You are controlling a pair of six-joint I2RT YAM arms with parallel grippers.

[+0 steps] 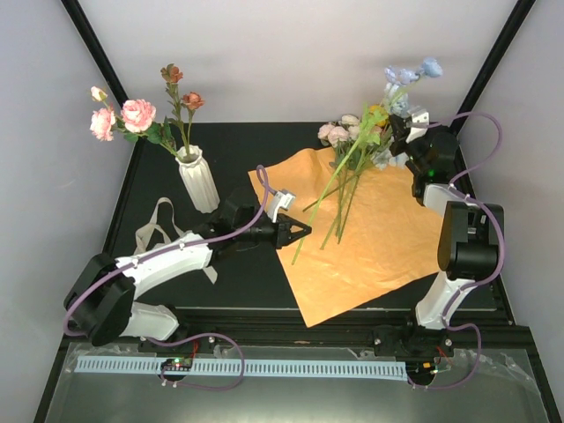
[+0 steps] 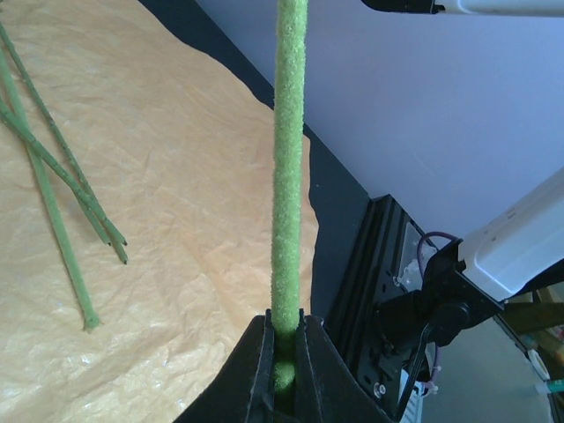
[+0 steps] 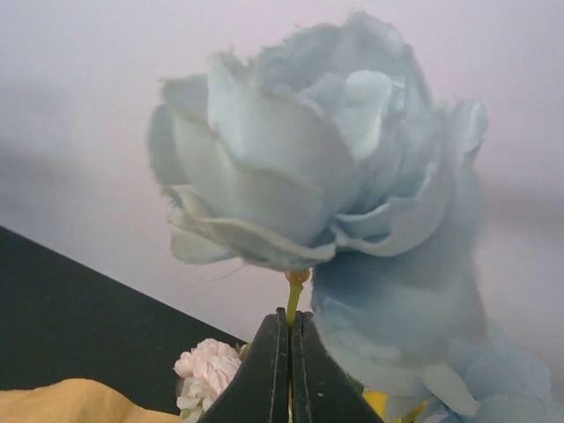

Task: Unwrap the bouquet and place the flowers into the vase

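Note:
A white ribbed vase (image 1: 198,183) at left holds pink and rust flowers (image 1: 138,115). My left gripper (image 1: 300,231) is shut on a long green stem (image 2: 286,176), which rises toward the upper right of the top view. Pale blue flowers (image 1: 407,75) stand at the back right, where my right gripper (image 1: 397,123) is; in the right wrist view a large bloom (image 3: 282,159) fills the middle, just beyond the shut gripper, with a thin yellow-green stem behind or at its fingertips. Other stems and pale pink blooms (image 1: 337,133) lie on orange paper (image 1: 388,238).
A cream strap (image 1: 145,233) lies on the black table under my left arm, showing behind and in front of it. The table (image 1: 247,141) is otherwise bare behind that arm, between vase and paper. Walls border the back and both sides.

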